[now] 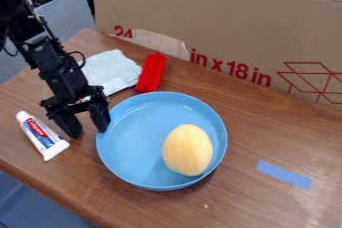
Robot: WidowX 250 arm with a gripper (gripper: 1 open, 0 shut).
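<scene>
My black gripper (84,119) hangs low at the left rim of a blue plate (134,140), with its two fingers apart. One finger reaches down beside the rim, the other is nearer the toothpaste tube (44,136), which lies on the table to the left, label up. Nothing shows between the fingers. A pale yellow oval object (187,149) rests on the right part of the plate.
A folded light-blue cloth (110,70) and a red object (151,73) lie behind the plate. A cardboard box (227,32) stands along the back. The wooden table is clear at the right, apart from blue tape (283,175).
</scene>
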